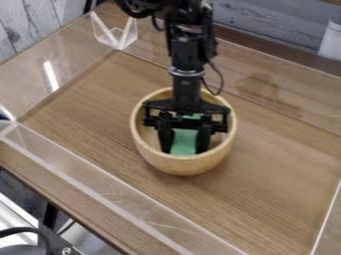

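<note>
My black gripper reaches down into a tan round bowl near the middle of the wooden table. A green object sits inside the bowl between and beneath the fingers, partly hidden by them. The gripper appears closed on it, though the fingertips are hard to make out.
The table is clear to the left and right of the bowl. A clear plastic piece stands at the back left, and a white object is at the back right edge.
</note>
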